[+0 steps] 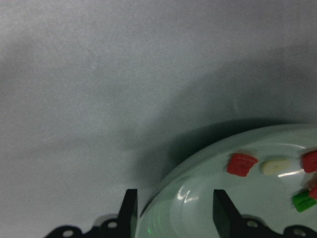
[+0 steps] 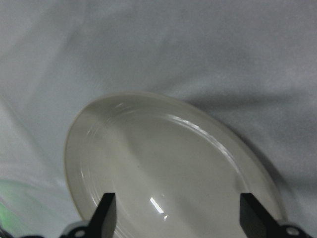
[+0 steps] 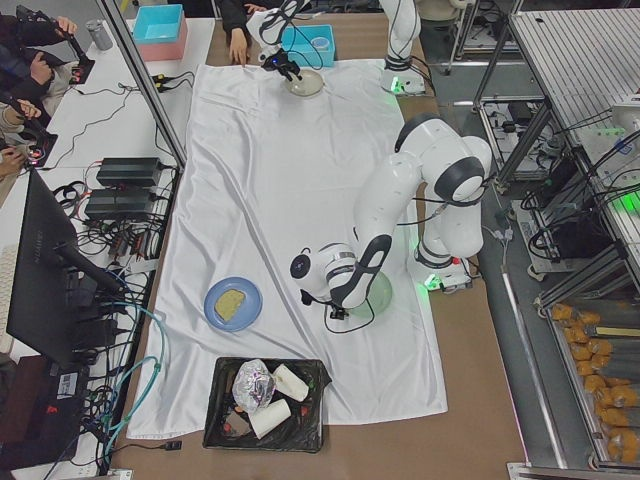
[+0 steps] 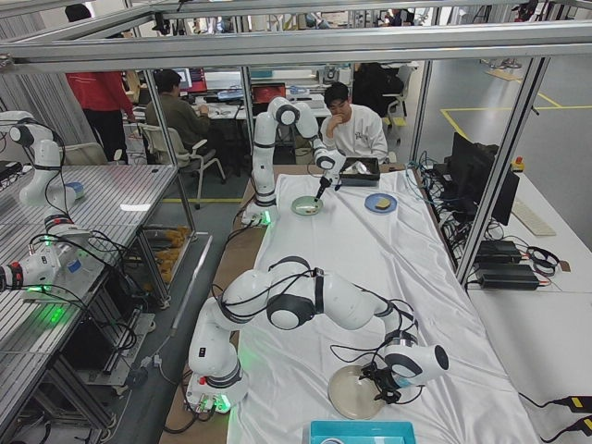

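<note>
A green plate [image 1: 188, 213] holds red, green and pale yellow pieces in the left wrist view. My left gripper is open over its rim, with nothing held between its fingers. A cream plate [image 2: 173, 163] lies empty beneath my right gripper, whose fingers stand apart, open. A blue plate [image 3: 215, 305] with a yellowish item [image 3: 229, 306] on it lies across from the green plate.
A black tray [image 3: 315, 432] with a foil bundle [image 3: 252, 385] and white rolls sits at one table end, a blue bin [image 4: 361, 431] at the other. The white cloth's middle is clear.
</note>
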